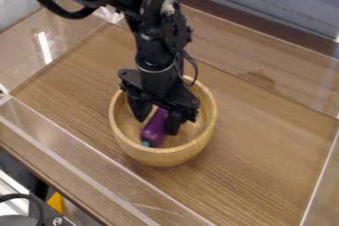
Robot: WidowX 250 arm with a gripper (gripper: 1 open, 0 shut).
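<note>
A black robot arm reaches down into a tan bowl (180, 151) on the wooden table. The open gripper (158, 112) is inside the bowl, its fingers on either side of a purple object (154, 132) lying there. The arm partly hides the object and the back of the bowl.
Bare wooden table (259, 141) surrounds the bowl, with free room to the right and upper left. A white wall runs along the back. Cables and a small yellow item (56, 201) sit beyond the table's lower left edge.
</note>
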